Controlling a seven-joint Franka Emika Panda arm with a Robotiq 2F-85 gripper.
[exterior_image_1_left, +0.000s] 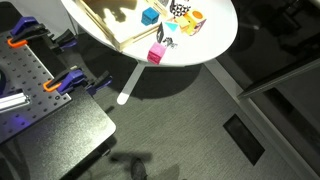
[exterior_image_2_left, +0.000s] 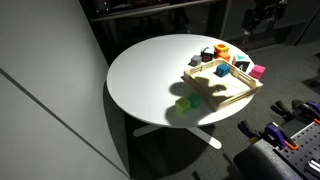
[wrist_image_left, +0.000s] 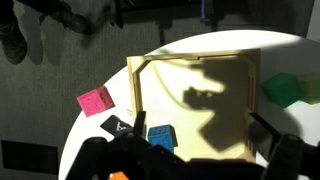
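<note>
My gripper is open above the wooden tray (wrist_image_left: 195, 54), with its dark fingers spread wide at the bottom of the wrist view and nothing held between them. Inside the tray, near one side, is a blue block (wrist_image_left: 160, 136). A pink block (wrist_image_left: 95, 100) lies outside the tray on the white table. On the tray's opposite side are a green block (wrist_image_left: 282, 90) and a yellow-green block (wrist_image_left: 311, 88). Exterior view 2 shows the tray (exterior_image_2_left: 236, 102) with the blue block (exterior_image_2_left: 222, 70) in it; I cannot make out the gripper there.
Orange pieces (exterior_image_2_left: 221, 51) and other small toys stand close to the tray. Most of the white table (exterior_image_2_left: 145, 75) is bare on the far side from them. A dark bench (exterior_image_1_left: 60, 135) with orange and blue clamps stands beside the table.
</note>
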